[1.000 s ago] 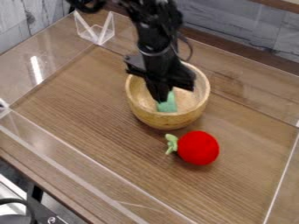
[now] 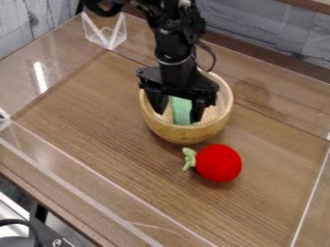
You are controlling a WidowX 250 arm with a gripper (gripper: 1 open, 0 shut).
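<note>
My black gripper point(image 2: 177, 99) hangs over a tan wooden bowl point(image 2: 184, 133) in the middle of the view, its two fingers apart and down at the bowl's level. A pale green object point(image 2: 183, 112) lies in the bowl between or just behind the fingers, partly hidden by them. Whether they touch it I cannot tell. A red tomato-like object point(image 2: 219, 165) with a pale green stem sits on the table in front of the bowl, to the right.
The wooden tabletop point(image 2: 91, 164) is clear at the left and front. A wooden edge runs along the back right. A clear plastic item point(image 2: 106, 31) stands at the back left, and a dark round shape is at the bottom left corner.
The gripper has shifted slightly down over the bowl since about a second ago, showing more of its fingers. The bowl and red object look unmoved.
</note>
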